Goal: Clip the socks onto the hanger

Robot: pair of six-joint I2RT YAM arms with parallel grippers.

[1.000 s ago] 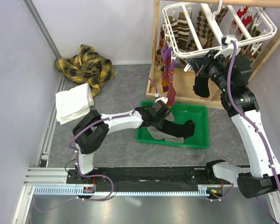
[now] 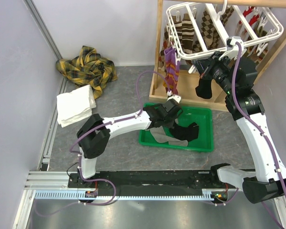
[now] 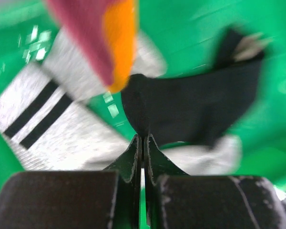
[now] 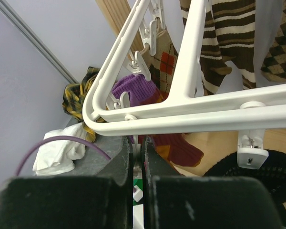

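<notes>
My left gripper is over the green tray [image 2: 207,143], shut on the tip of a black sock [image 3: 190,105]. Grey socks [image 3: 47,119] lie beside it, one with black stripes. My right gripper is up at the front of the white hanger [image 4: 200,121], shut on a slim white piece below the rail, probably part of a clip. A purple sock [image 4: 133,88] hangs from the hanger, with patterned socks [image 4: 219,38] behind it. A dark sock [image 2: 203,88] hangs below my right gripper.
The wooden frame [image 2: 157,47] surrounds the hanger. A yellow plaid cloth [image 2: 86,67] and folded white cloths [image 2: 76,105] lie on the left. The grey surface between them and the tray is mostly clear.
My left arm has moved slightly right and shifted within the tray area. The hanging socks sway a little. My right arm stays in place.
</notes>
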